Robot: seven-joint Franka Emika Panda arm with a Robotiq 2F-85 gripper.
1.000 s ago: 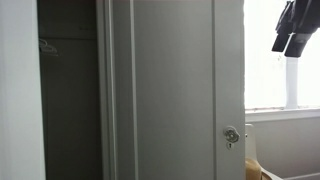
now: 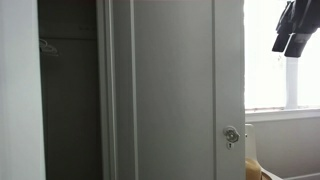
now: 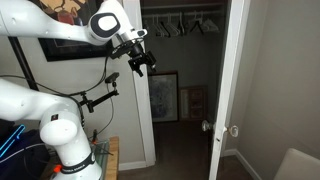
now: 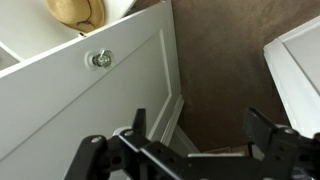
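A white panelled door [image 2: 170,90] stands ajar, with a dark closet opening to its left in exterior view 1. Its round knob [image 2: 231,134] is near the right edge; the wrist view shows the knob [image 4: 101,59] at upper left on the door [image 4: 120,95]. My gripper is open, its fingers spread wide with nothing between them. High up in exterior view 2 the gripper [image 3: 147,64] hangs in front of the closet frame, apart from the door [image 3: 231,75]. Only part of the gripper [image 2: 291,44] shows before the window in exterior view 1.
Hangers [image 3: 180,25] hang from a rail inside the closet, and framed pictures [image 3: 163,96] lean at its back. A tan hat [image 4: 78,10] sits on something white beyond the door. Brown floor [image 4: 215,70] lies clear between door and white frame [image 4: 300,75].
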